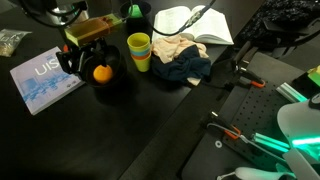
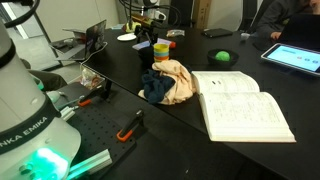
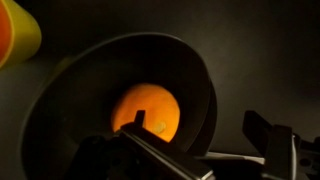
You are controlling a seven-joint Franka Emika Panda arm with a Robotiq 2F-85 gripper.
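Note:
A black bowl (image 1: 108, 88) holds an orange (image 1: 102, 73); in the wrist view the orange (image 3: 148, 108) lies inside the dark bowl (image 3: 62, 105). My gripper (image 1: 85, 62) is low at the bowl's far left side in exterior view 1. It stands open across the bowl's rim: in the wrist view one dark finger (image 3: 150, 150) reaches over the inside, near the orange, and the other finger (image 3: 268, 138) is outside the wall. Contact with the rim cannot be made out.
Right beside the bowl stand stacked yellow cups (image 1: 139, 50). A white UIST book (image 1: 45, 82) lies left of it. Dark blue cloth (image 1: 187, 67), beige cloth (image 1: 172, 48) and an open book (image 1: 195, 23) are to the right. The near table is bare.

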